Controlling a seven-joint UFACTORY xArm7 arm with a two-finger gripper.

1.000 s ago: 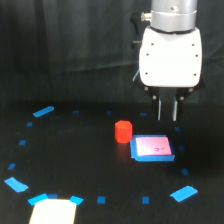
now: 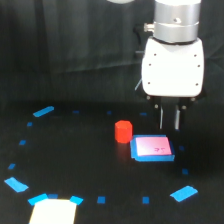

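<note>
The white gripper (image 2: 169,115) hangs at the upper right, its two thin fingers apart and pointing down, with nothing visible between them. Below it, a pink card-like piece (image 2: 153,146) lies on a blue rectangular block or tray (image 2: 152,158) on the dark table. A red hexagonal-looking block (image 2: 123,131) stands just to the left of the blue piece.
A cream square (image 2: 53,212) with blue tape around it sits at the front left. Short blue tape marks are scattered over the dark table (image 2: 90,170), which is otherwise largely clear. Dark curtain hangs behind.
The gripper is slightly lower than about a second ago. The blocks on the table look unchanged.
</note>
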